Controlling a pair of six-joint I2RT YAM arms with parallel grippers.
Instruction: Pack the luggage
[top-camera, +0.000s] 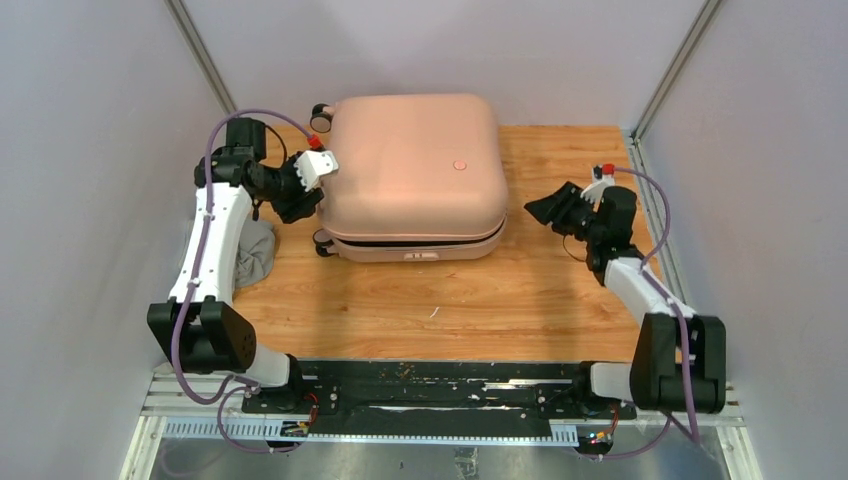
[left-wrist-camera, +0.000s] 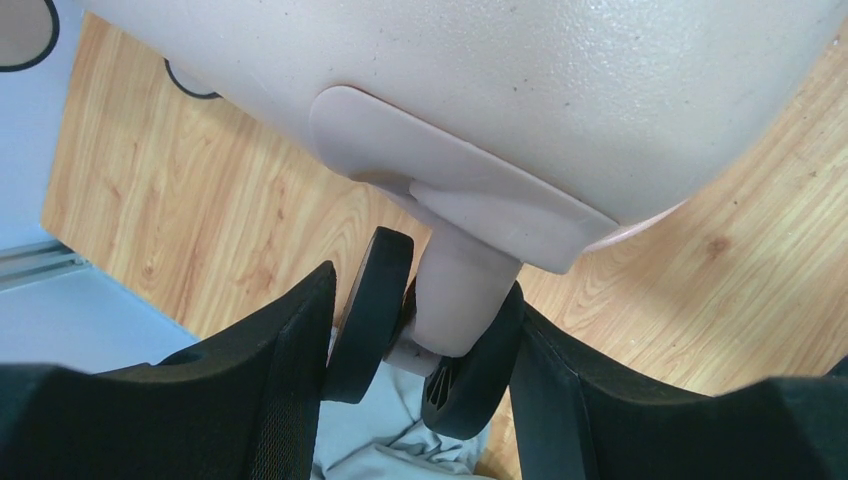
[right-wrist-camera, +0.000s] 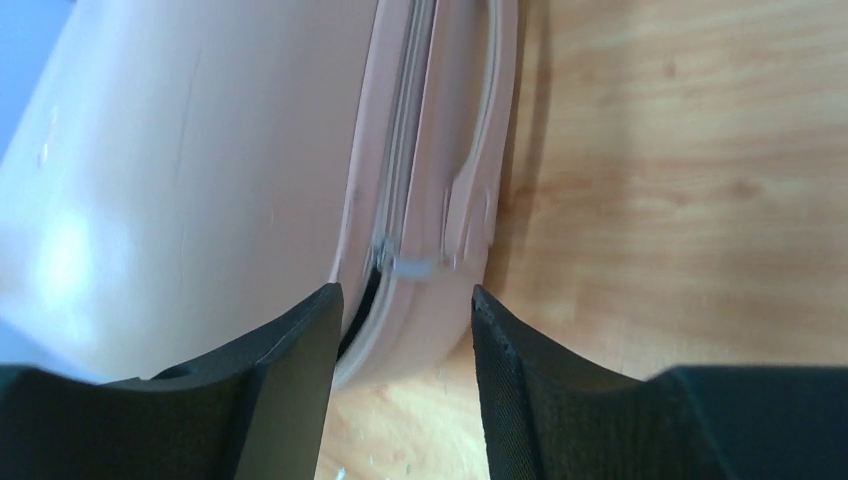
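A pink hard-shell suitcase (top-camera: 414, 170) lies on the wooden floor, lid down over its base, with a dark gap along the front seam. At its left end, my left gripper (top-camera: 310, 208) has its fingers around one of the suitcase's wheels (left-wrist-camera: 462, 285), part open; whether it grips firmly is unclear. My right gripper (top-camera: 532, 208) stands open right of the suitcase, apart from it. In the right wrist view the suitcase's seam and zipper (right-wrist-camera: 385, 250) lie beyond the empty fingers (right-wrist-camera: 405, 320).
A grey cloth (top-camera: 255, 250) lies left of the suitcase beside the left arm. Suitcase wheels (top-camera: 321, 118) stick out at the left. The floor in front and to the right is clear; walls bound both sides and the back.
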